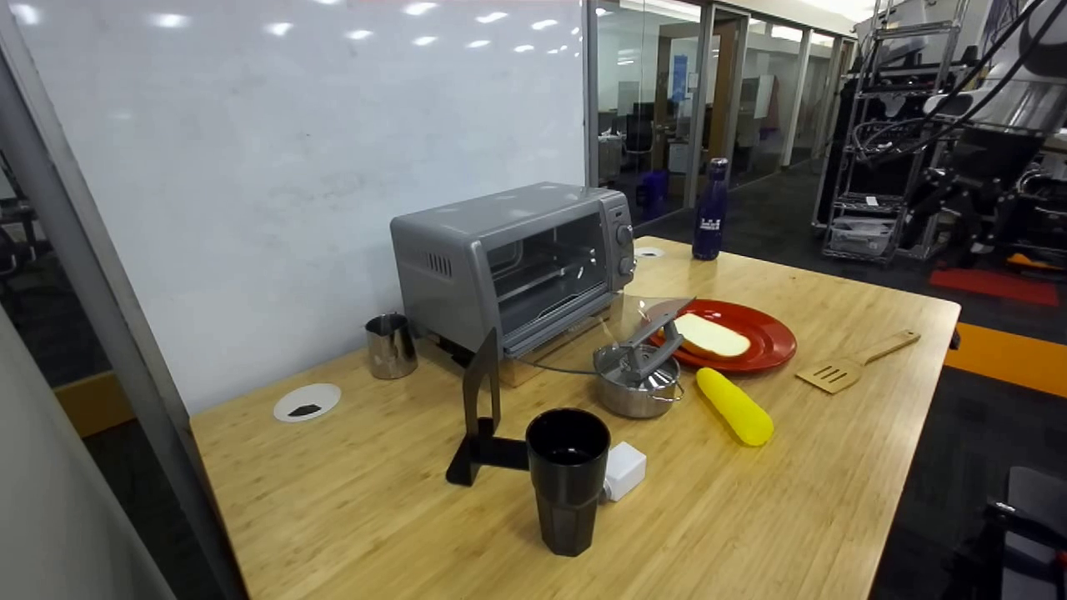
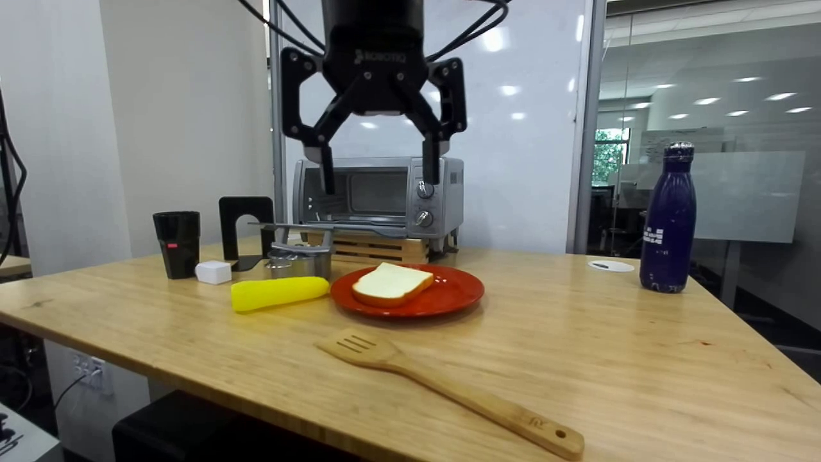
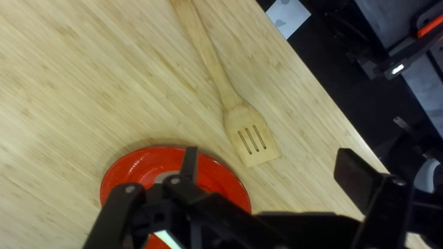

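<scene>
High over the table, my gripper (image 2: 379,173) hangs open, its two fingers wide apart and nothing between them. Below it in the second exterior view is a red plate (image 2: 462,296) with a slice of bread (image 2: 390,283) on it. A wooden slotted spatula (image 2: 431,372) lies flat by the near table edge, its head toward the plate. Seen from the wrist, the spatula (image 3: 243,120) is clear of both fingers (image 3: 189,164), while the gripper's parts cover much of the red plate (image 3: 137,159) and most of the bread.
A grey toaster oven (image 1: 510,235) stands open-fronted at the back. Before it sit a lidded steel pot (image 1: 640,385) and a yellow object (image 1: 735,405). A black cup (image 1: 567,480), black stand (image 1: 480,430), steel pitcher (image 1: 391,347) and blue bottle (image 1: 711,215) stand upright.
</scene>
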